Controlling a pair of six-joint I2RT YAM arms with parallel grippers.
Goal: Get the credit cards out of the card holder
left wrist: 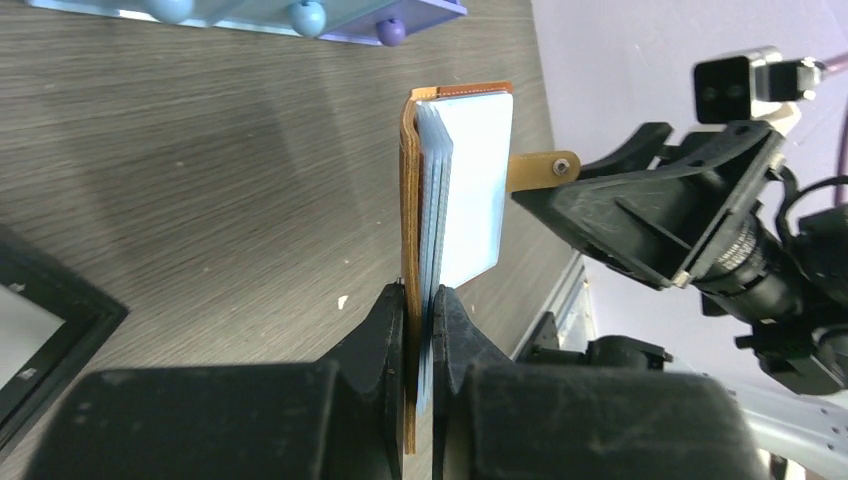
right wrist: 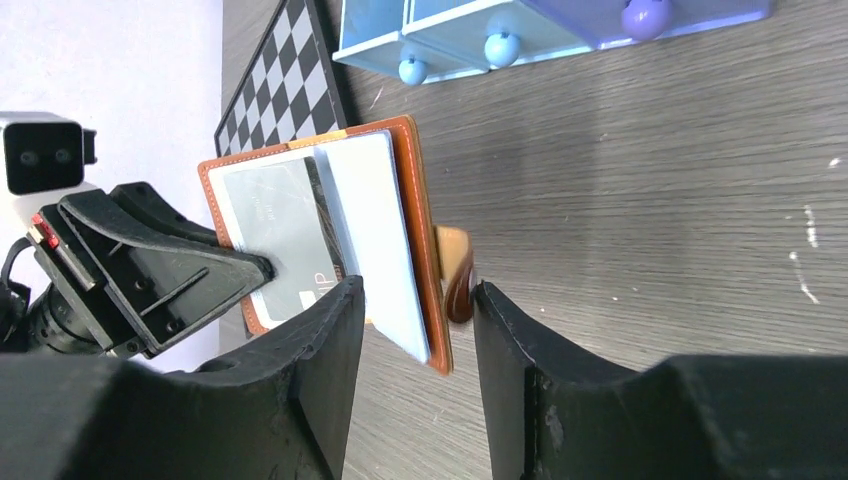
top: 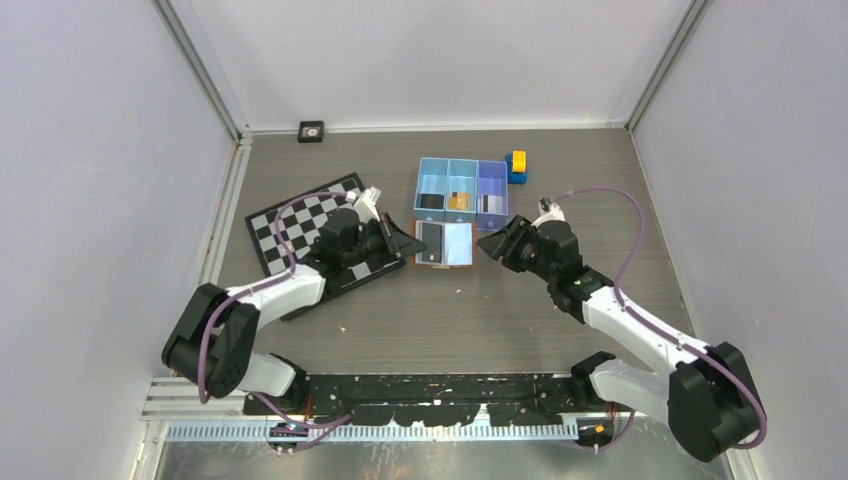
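The brown card holder [top: 445, 245] is held up, spread open, by its left edge, with my left gripper [top: 420, 246] shut on it. In the left wrist view, the holder's brown cover [left wrist: 410, 190] and pale sleeves run between the left fingers. A dark card [right wrist: 278, 215] shows in its left half in the right wrist view; the other half is a blank, pale sleeve [right wrist: 375, 230]. My right gripper [top: 490, 246] stands open just off the right edge. Its fingers [right wrist: 345, 320] are near a tan snap strap [right wrist: 452, 255] sticking out from that edge.
Behind the holder is a box with blue and purple compartments [top: 462, 163], holding a dark card [top: 431, 201], a gold card [top: 459, 201] and a grey card [top: 492, 204]. A chessboard [top: 300, 220] lies left. The front table is clear.
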